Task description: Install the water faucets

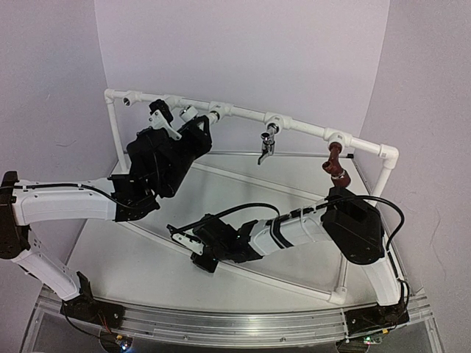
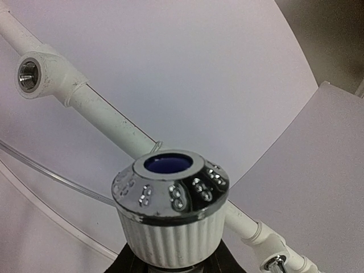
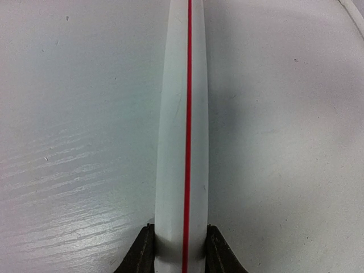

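A faucet with a white ribbed body and chrome cap (image 2: 170, 196) fills the lower middle of the left wrist view. My left gripper (image 1: 193, 123) is shut on it below the cap, at the upper rail's middle tee (image 1: 220, 109). The faucet's outlet end appears to meet that tee; how deep it sits is hidden. A chrome faucet (image 1: 268, 141) and a brown faucet (image 1: 335, 165) hang from the tees to the right. Low down, my right gripper is shut on the white bottom pipe (image 3: 173, 142) with the red stripe, its fingers (image 3: 143, 247) against both sides.
Left of the held faucet, an open threaded tee (image 2: 28, 75) shows on the upper rail (image 1: 302, 125). My right forearm (image 1: 294, 229) crosses the middle of the frame, below the hanging faucets. The white back wall (image 1: 243, 51) behind the rail is clear.
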